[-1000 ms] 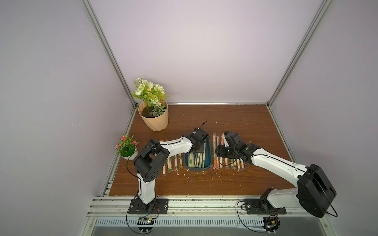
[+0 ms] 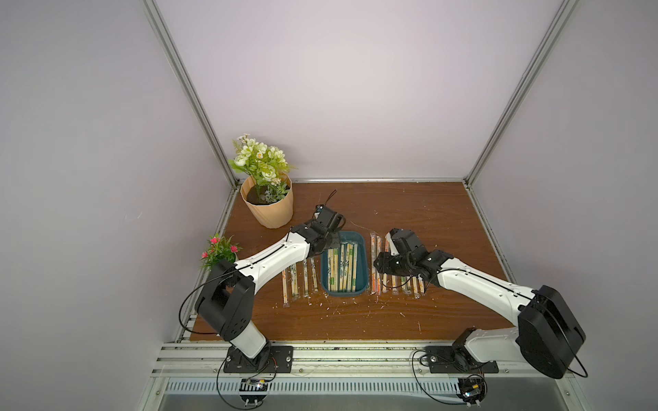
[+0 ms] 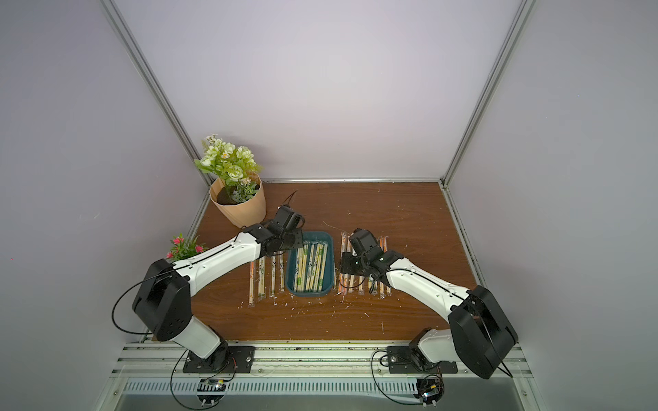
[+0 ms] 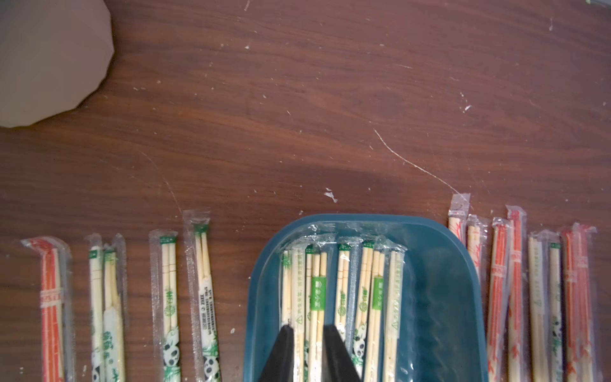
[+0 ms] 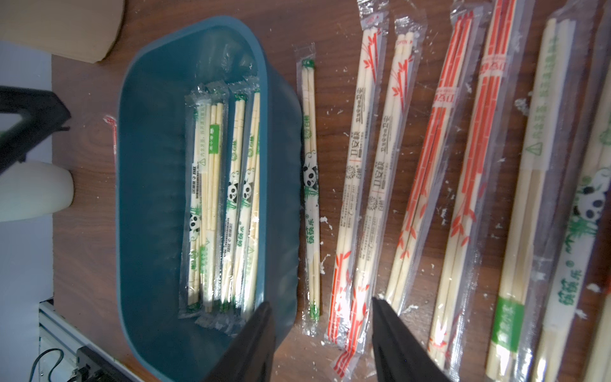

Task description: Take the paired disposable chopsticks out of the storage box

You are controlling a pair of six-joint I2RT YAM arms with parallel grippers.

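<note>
The teal storage box (image 3: 328, 274) holds several wrapped chopstick pairs (image 4: 341, 280) with green tips and labels. My left gripper is above the box; in the left wrist view its fingers stand apart over the packs, part open, with nothing seen lifted between them. My right gripper is open at the box's right, above the loose packs, with nothing seen between its fingers. Wrapped packs lie in rows either side of the box, red-printed ones (image 5: 468, 210) and green-printed ones (image 4: 170, 305).
A large potted plant (image 2: 269, 213) stands at the back left, a small pink-flowered plant (image 2: 219, 250) at the left edge. The back right of the table (image 2: 425, 205) is clear, as is the strip along the front.
My left arm has moved back and to the left, up from over the middle of the box toward its rear left. The right arm has not moved.
</note>
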